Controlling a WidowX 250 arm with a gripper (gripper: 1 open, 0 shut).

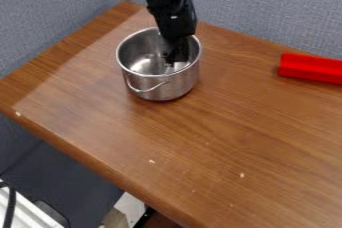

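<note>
A steel pot point(147, 82) with a wire handle sits on the wooden table point(227, 142) toward the back left. My black gripper point(170, 57) reaches down from the top into the pot, near its back right inner side. Its fingertips are dark and partly inside the pot, so I cannot see clearly how they stand or whether anything is between them.
A red bar-shaped block point(309, 68) lies at the back right. Grey padded walls line the back and left. The middle and front of the table are clear, with its left edge dropping to a dark floor.
</note>
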